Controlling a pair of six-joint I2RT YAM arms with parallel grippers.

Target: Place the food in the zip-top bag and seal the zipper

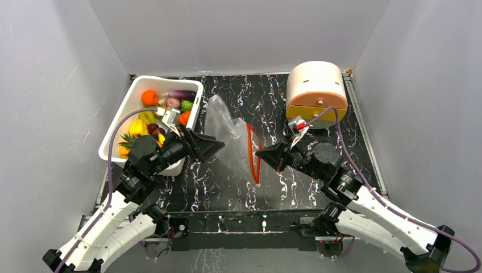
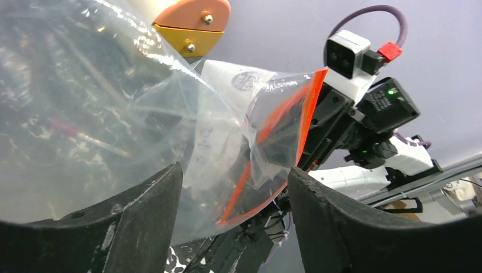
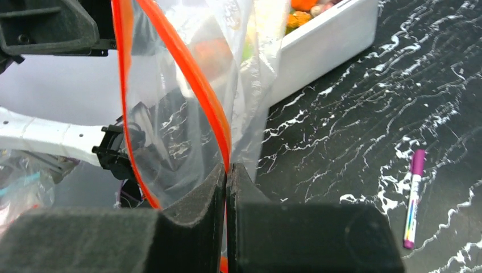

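The clear zip top bag (image 1: 227, 139) with its orange zipper edge (image 1: 250, 153) hangs between the two arms, its mouth gaping. My right gripper is shut on one side of that orange edge, pinching the thin rim. My left gripper is part open beside the bag; in the left wrist view its fingers (image 2: 153, 199) stand apart, with the bag (image 2: 193, 153) seen behind them and not gripped. No food shows inside the bag. Assorted food (image 1: 138, 127) lies in the white bin (image 1: 198, 91) at the left.
A marker with pink ends (image 3: 414, 199) lies on the dark marbled table (image 3: 329, 142); in the top view the bag hides it. A cream and yellow breadbox (image 1: 316, 91) stands at the back right. The front middle of the table is clear.
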